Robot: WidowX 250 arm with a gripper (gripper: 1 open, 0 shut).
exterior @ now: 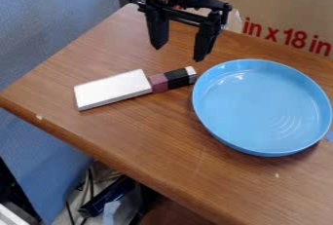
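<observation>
My black gripper (178, 39) hangs open over the back of the wooden table, its two fingers apart with nothing seen between them. Below it lies a white cleaver-like object (111, 90) with a maroon and black handle (169, 79), pointing toward the back right. A light blue plate (260, 107) rests on the right of the table, just right of the handle's end.
The wooden table (196, 185) is clear at the front and at the back left. A cardboard box (286, 15) with red lettering stands behind it. A blue-grey surface (39, 34) lies beyond the left edge, with clutter below at the lower left.
</observation>
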